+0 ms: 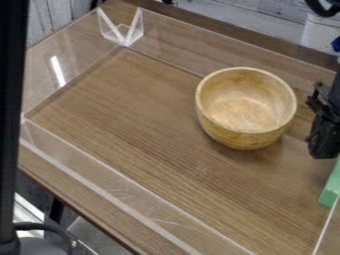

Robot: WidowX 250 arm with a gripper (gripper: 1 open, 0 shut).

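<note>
A wooden bowl sits on the wooden table inside a clear-walled area. To its right, at the edge of the view, is my black gripper, apparently just above a green object that lies at the right edge. The gripper is partly out of frame and looks shut, with nothing visible between its fingers.
Clear plastic walls run along the left and near edges of the table, with a clear corner piece at the back left. The left and middle of the table are bare. Dark parts and cables stand at the far left.
</note>
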